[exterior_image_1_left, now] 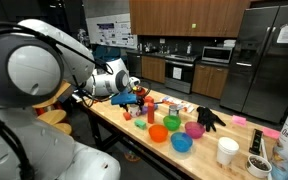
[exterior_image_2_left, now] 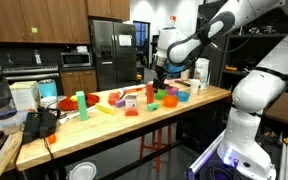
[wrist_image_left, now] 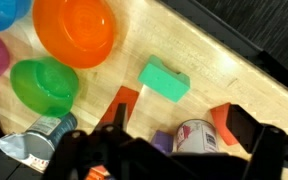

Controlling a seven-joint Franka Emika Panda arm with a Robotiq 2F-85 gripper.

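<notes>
My gripper stands open in the wrist view, its dark fingers [wrist_image_left: 112, 142] wide apart. Beyond the fingertips a green block [wrist_image_left: 164, 79] lies on the wooden table, apart from them. Between and near the fingers are a can [wrist_image_left: 196, 136], a purple block [wrist_image_left: 163, 141] and a red block [wrist_image_left: 224, 122]. A longer red-orange block [wrist_image_left: 117, 112] lies by the left finger. In exterior view 1 the gripper [exterior_image_1_left: 124, 98] hangs above the table's far left part, small and hard to make out. The green block [exterior_image_1_left: 140, 124] shows near the front edge.
An orange bowl [wrist_image_left: 74, 30], a green bowl [wrist_image_left: 44, 86], a blue bowl [exterior_image_1_left: 181, 143] and a pink bowl [exterior_image_1_left: 194, 130] stand close together. Farther right are a black glove [exterior_image_1_left: 210, 119] and a white mug [exterior_image_1_left: 227, 150]. Table around the green block is bare.
</notes>
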